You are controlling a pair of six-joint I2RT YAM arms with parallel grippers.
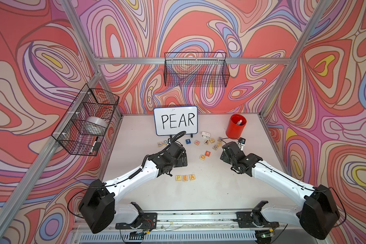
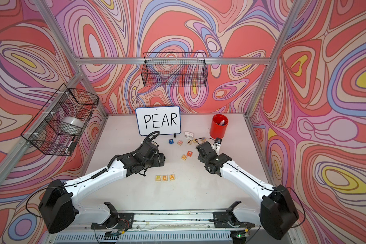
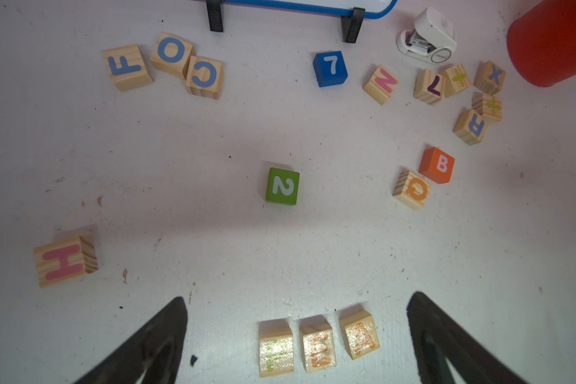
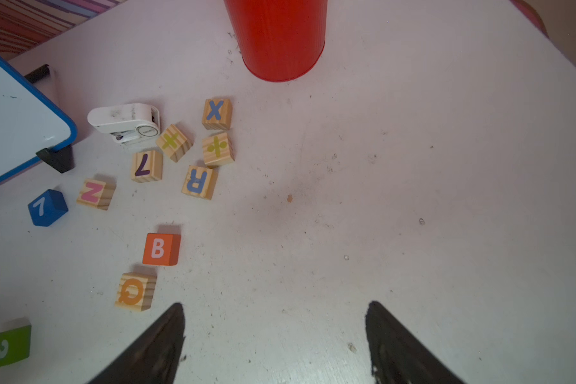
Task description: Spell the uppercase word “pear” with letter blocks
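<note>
Three wooden blocks stand in a row near the front: P [image 1: 178, 178], E [image 1: 185, 178] and A [image 1: 192, 177], the A slightly turned. In the right wrist view the R block [image 4: 199, 181] lies among loose blocks near the red bin, its letter upside down there. My left gripper is open above the row, its blurred fingers wide apart on either side of it. On the right, my other gripper also stands open, only bare table between its fingers. A whiteboard [image 1: 176, 120] reading PEAR stands at the back.
Near the R are an X block [image 4: 217, 113], two symbol blocks and a white stapler [image 4: 125, 121]. The red bin [image 4: 277, 38] stands behind. The B block [image 4: 162, 249] and green 2 block [image 3: 282, 186] lie mid-table. Right of them the table is clear.
</note>
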